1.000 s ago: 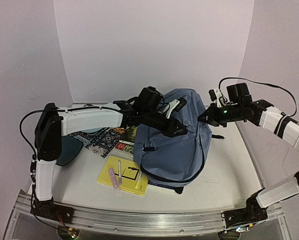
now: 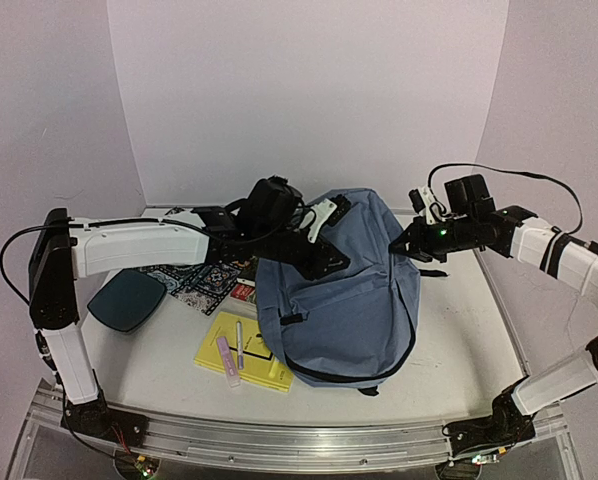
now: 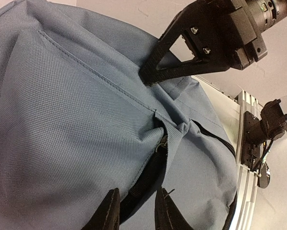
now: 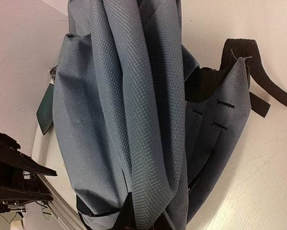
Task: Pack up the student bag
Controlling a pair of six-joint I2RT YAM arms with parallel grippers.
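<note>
The blue-grey backpack (image 2: 354, 320) stands in the middle of the table. In the top view, my left gripper (image 2: 331, 263) is over its front panel. The left wrist view shows that gripper with a gap between its fingers and no cloth held. Just above them is a dark zipped slit (image 3: 150, 175) in the bag. At the bag's right upper side is my right gripper (image 2: 403, 246). In the right wrist view a fold of bag fabric (image 4: 148, 182) runs down between the fingers of that gripper. The bag's inside is hidden.
Left of the bag lie a yellow notebook (image 2: 219, 345), a pink-purple marker (image 2: 227, 360) and a pen (image 2: 240, 345). Behind are a patterned cloth (image 2: 204, 285) and a dark green flat case (image 2: 127, 300). The table right of the bag is mostly clear.
The bag has shifted left and slightly toward the front, covering more of the notebook. Both grippers moved left with it. My left gripper has since slid further left across the panel.
</note>
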